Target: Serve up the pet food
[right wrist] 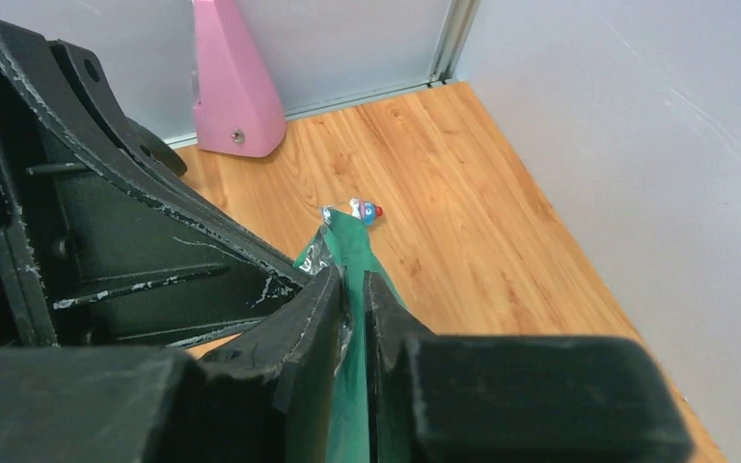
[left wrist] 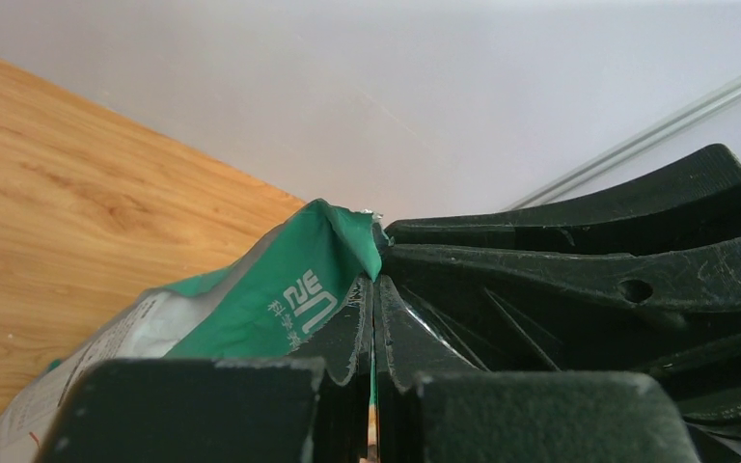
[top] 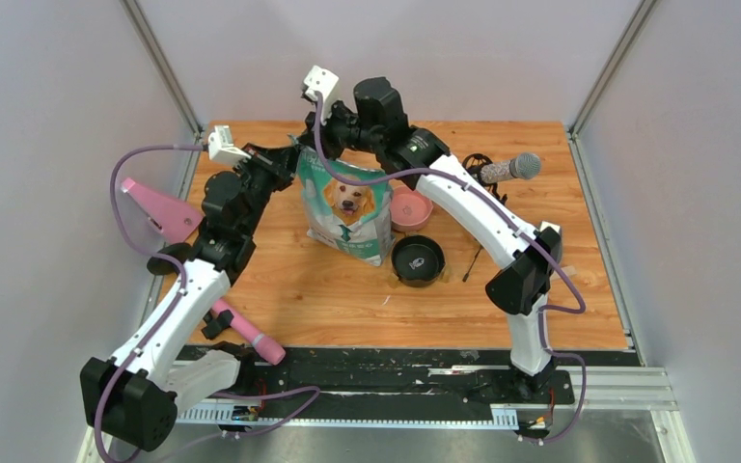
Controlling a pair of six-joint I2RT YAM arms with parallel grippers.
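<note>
The teal-and-white pet food bag (top: pixel 345 212) with a dog picture stands upright at the table's centre. Both grippers meet at its top edge. My left gripper is shut at the crumpled green top (left wrist: pixel 289 289); whether film is pinched between its fingers is hard to tell. My right gripper has its fingers close around the bag's top (right wrist: pixel 347 241), with green and silver film visible between them. A pink bowl (top: pixel 411 204) and a black bowl (top: pixel 417 258) sit right of the bag.
A microphone (top: pixel 513 167) and black stand lie behind the right arm. A pink hair dryer (top: pixel 164 207) and pink cylinder (top: pixel 256 338) are at the left. A small toy (right wrist: pixel 365 210) lies on the table. The front middle is clear.
</note>
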